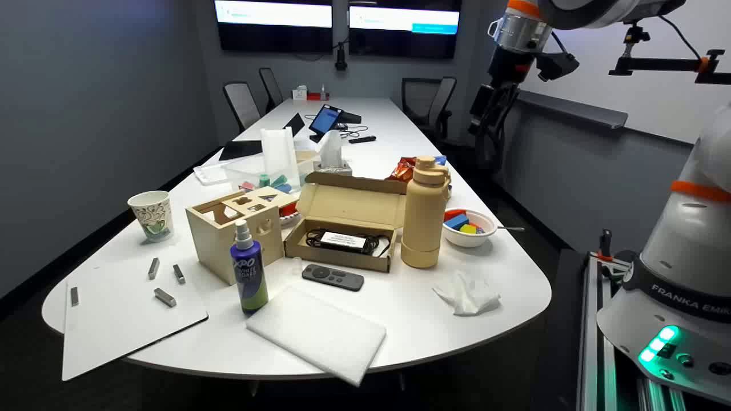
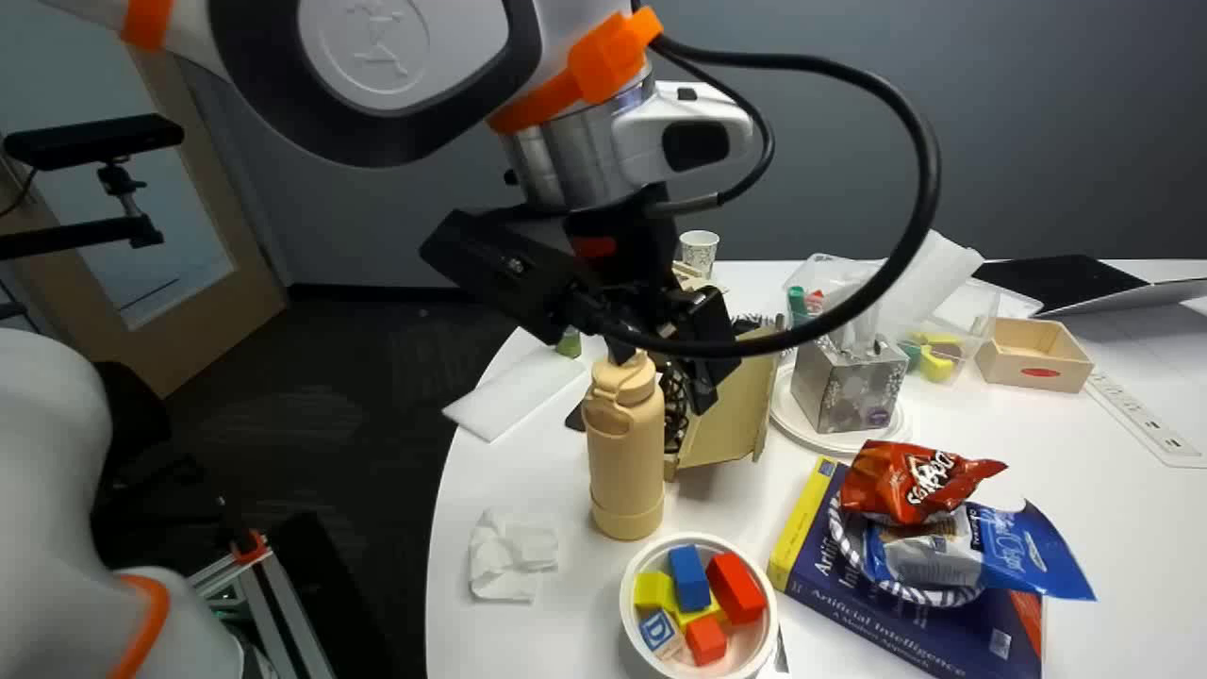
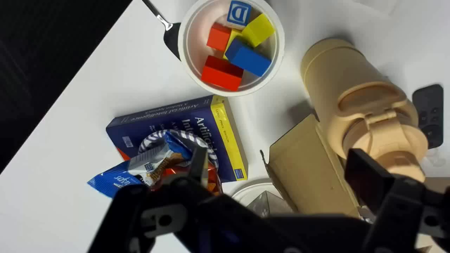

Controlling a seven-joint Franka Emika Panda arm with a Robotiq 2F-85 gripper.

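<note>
My gripper is open, its two fingers wide apart with nothing held between them. It is raised above the table, pointing down. In the wrist view the tan bottle (image 3: 350, 92) stands upright beside the right finger, seen from above. A white bowl (image 2: 633, 611) near the table edge holds red, blue and yellow blocks and a letter block. Beyond the bowl lies a blue textbook (image 2: 843, 611) carrying a striped bowl with a red Doritos bag (image 2: 917, 481) and a blue snack bag (image 2: 1024, 554). An open cardboard box (image 1: 353, 198) with a black cable and adapter is beside the bottle.
A wooden shape box (image 1: 223, 240), a spray bottle (image 1: 248, 274), a paper cup (image 1: 152, 218) and a whiteboard (image 1: 123, 329) with several grey pieces occupy the other side. A remote (image 1: 333, 277), white pad (image 1: 318, 332) and crumpled tissue (image 1: 467, 293) lie near the front edge.
</note>
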